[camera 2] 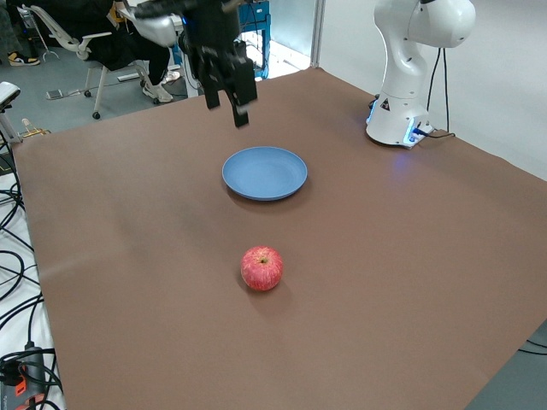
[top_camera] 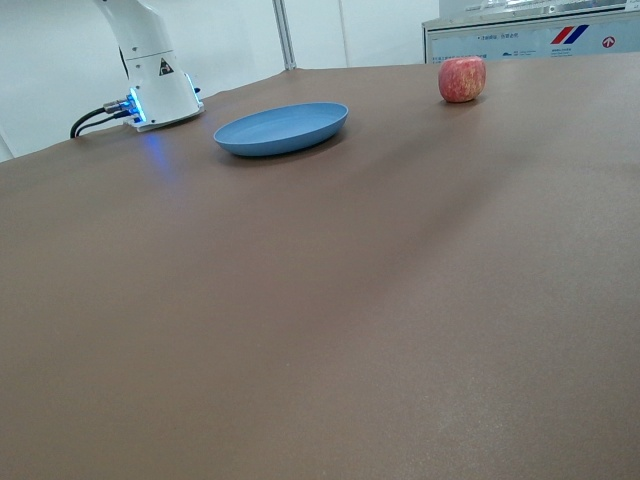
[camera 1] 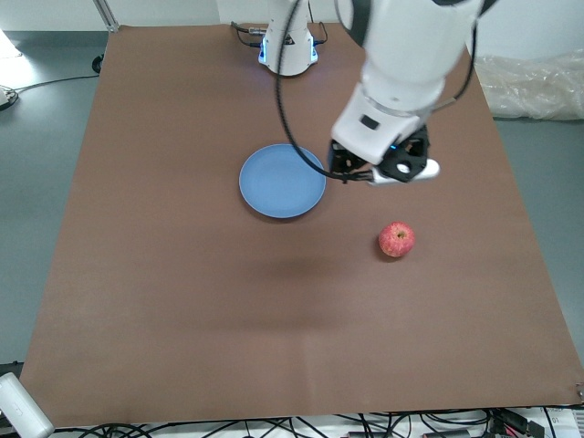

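Observation:
A red apple (camera 1: 397, 239) (top_camera: 462, 79) (camera 2: 261, 268) rests on the brown table, apart from a blue round plate (camera 1: 282, 182) (top_camera: 281, 130) (camera 2: 264, 173), which is empty. In the left view my gripper (camera 1: 383, 169) hangs over the table to the right of the plate, above and behind the apple. In the right view its black body (camera 2: 226, 102) is high above the table, beyond the plate. Its fingertips are too hidden or dark to tell whether they are open or shut. The top view does not show it.
A white robot arm base (top_camera: 160, 95) with cables stands at the back of the brown table (camera 1: 228, 319). Cables and equipment line the near edge in the left view. Most of the tabletop is bare.

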